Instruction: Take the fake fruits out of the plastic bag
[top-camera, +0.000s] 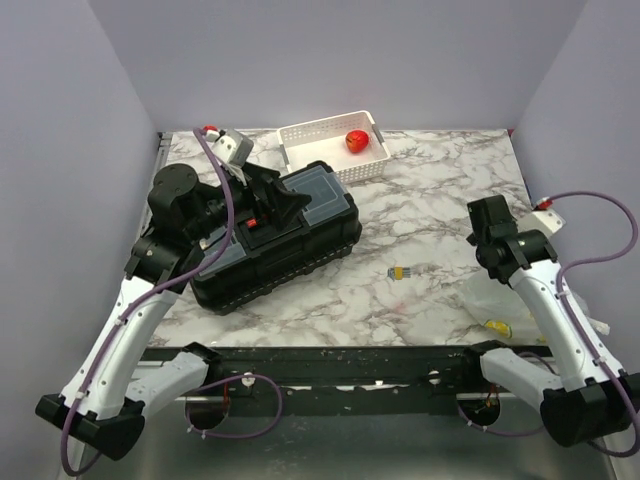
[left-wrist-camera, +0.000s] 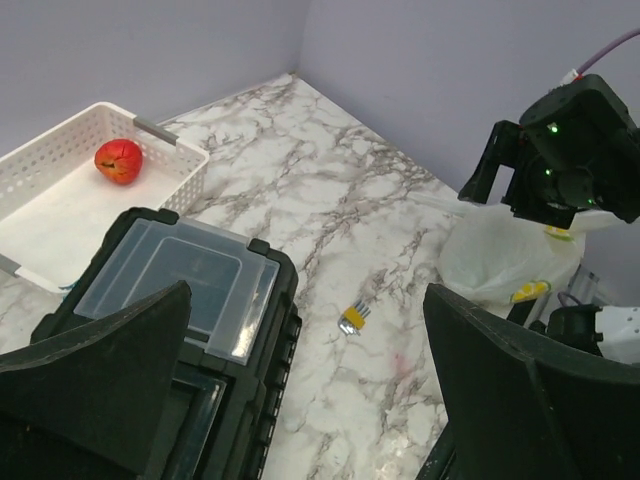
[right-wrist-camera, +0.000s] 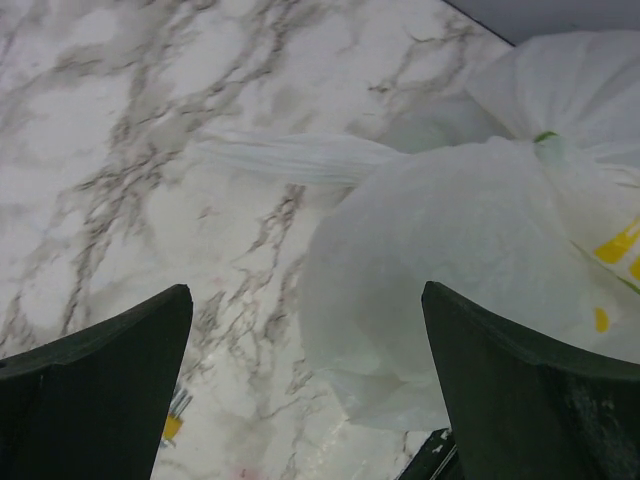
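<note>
A translucent white plastic bag (top-camera: 498, 303) lies at the right front of the table, yellow patches (left-wrist-camera: 530, 291) and a green spot (right-wrist-camera: 545, 137) showing on or through it. Whether these are fruits or print, I cannot tell. In the right wrist view the bag (right-wrist-camera: 420, 260) fills much of the right side, a twisted strip reaching left from it. My right gripper stands open above the bag's left part, nothing held. A red fruit (top-camera: 357, 141) rests in the white basket (top-camera: 303, 137). Over the black toolbox, my left gripper is open and empty.
The black toolbox (top-camera: 285, 262) with clear lid panels takes up the left-centre. A small yellow and grey piece (top-camera: 399, 272) lies alone mid-table. Marble surface is free between toolbox and bag, and right of the basket.
</note>
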